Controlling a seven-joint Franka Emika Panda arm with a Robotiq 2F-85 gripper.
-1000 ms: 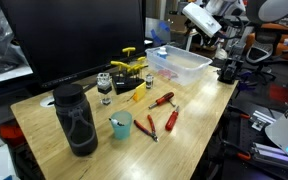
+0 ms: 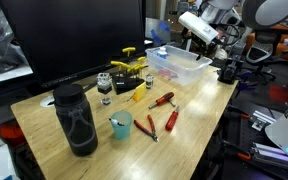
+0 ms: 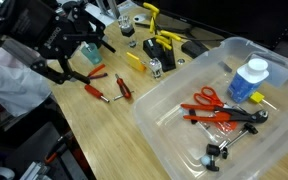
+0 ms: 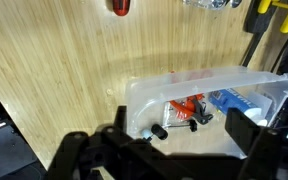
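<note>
My gripper stands open with nothing between its fingers, high over the table by the clear plastic bin (image 4: 199, 80). In exterior view 1 the gripper (image 2: 196, 38) hangs at the upper right, near the bin (image 2: 189, 76). The bin holds a blue-labelled bottle with a white cap (image 3: 250, 77), red-handled scissors (image 3: 212, 101), black-and-red pliers (image 3: 229, 117) and small parts. Outside it, a red-handled screwdriver (image 2: 171, 121) and a red-handled tool (image 2: 162, 100) lie on the wood. The end of one red tool (image 4: 121, 6) shows at the top of the wrist view.
A black cylinder (image 2: 76, 120) and a teal cup (image 2: 121, 124) stand on the left half of the table. Yellow-handled tools (image 2: 129, 66) and small glass jars (image 2: 104, 85) are near the dark monitor (image 2: 74, 35). The table's front middle is bare.
My gripper has come down a little and shifted slightly in exterior view 1. The table objects have stayed where they were.
</note>
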